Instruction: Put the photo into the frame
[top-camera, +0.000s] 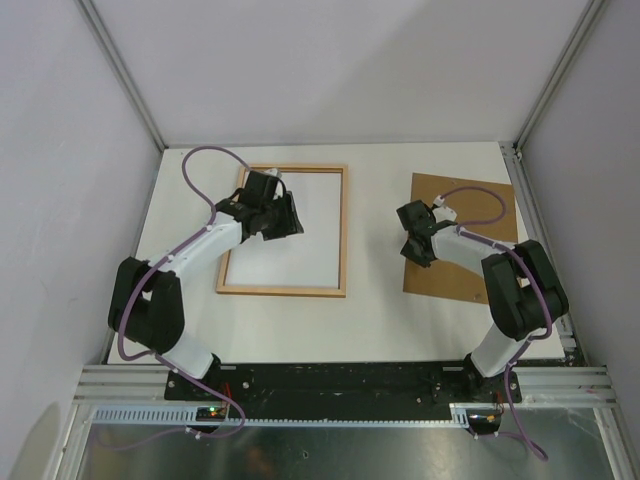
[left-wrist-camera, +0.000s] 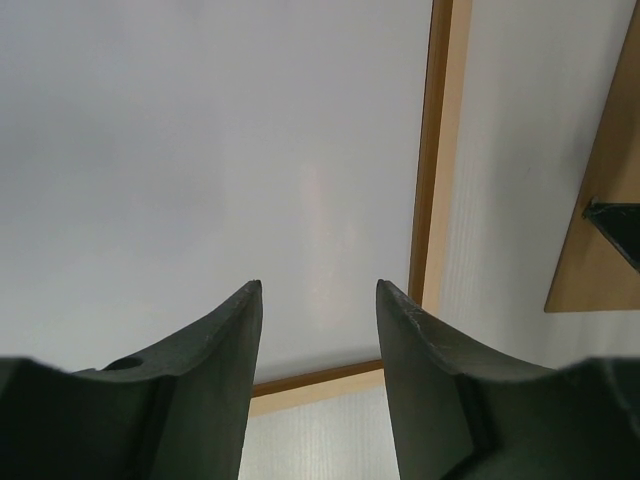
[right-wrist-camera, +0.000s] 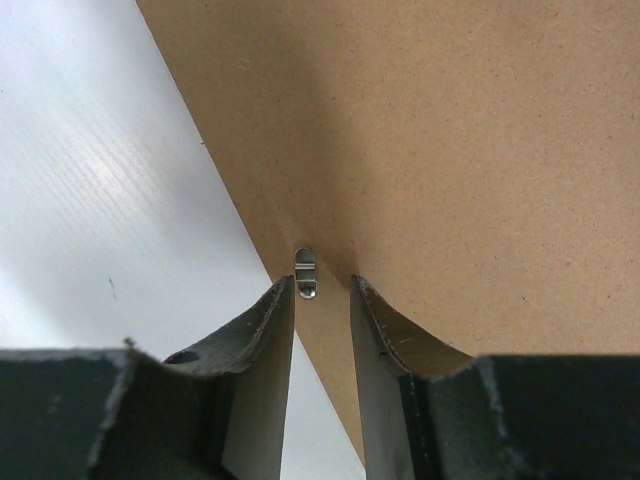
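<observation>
The wooden frame (top-camera: 343, 230) with its white interior lies left of centre. My left gripper is over that white area, open, with nothing between its fingers. On the right lies a brown board (top-camera: 455, 282) with a small metal clip (right-wrist-camera: 306, 272) near its edge. My right gripper is low over the board at that clip, its fingers apart on either side of or just beside it; contact is unclear. No photo is recognisable in these views.
Bare white table (top-camera: 380, 320) separates the frame and the board and runs along the front. Walls stand behind and at both sides.
</observation>
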